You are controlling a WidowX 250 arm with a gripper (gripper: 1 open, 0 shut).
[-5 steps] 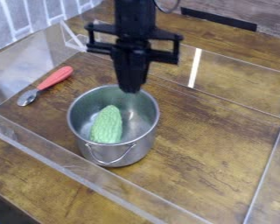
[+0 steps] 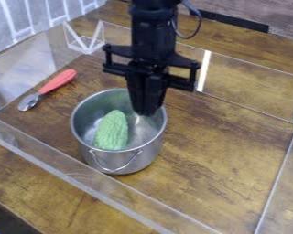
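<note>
My black gripper (image 2: pixel 148 90) hangs over the back rim of a steel pot (image 2: pixel 127 157). Its fingertips are dark and blurred, so how far apart they stand is unclear. A green bumpy vegetable (image 2: pixel 111 131), like a bitter melon, lies inside the pot, toward the left, below and left of the gripper.
A spoon with a red handle (image 2: pixel 58 81) lies on the wooden table (image 2: pixel 223 164) to the left of the pot. Clear low panels border the work area. The table to the right of the pot is bare.
The gripper has come down toward the pot from a second ago. The pot and vegetable have not visibly moved.
</note>
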